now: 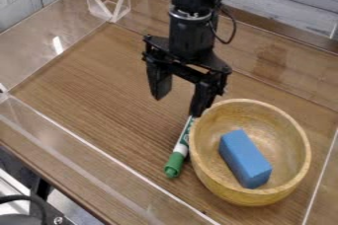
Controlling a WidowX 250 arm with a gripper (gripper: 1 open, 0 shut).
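Observation:
My black gripper hangs over the middle of the wooden tray, open, with its two fingers apart and nothing visible between them. Just below it and to the right, a green marker with a white upper part lies on the wood. A yellow bowl sits at the lower right with a blue block inside it. The gripper's right finger is near the bowl's upper left rim, above the marker's white end.
Pale walls bound the wooden surface at the left and top. The left and middle of the wood are clear. A black cable runs at the lower left edge.

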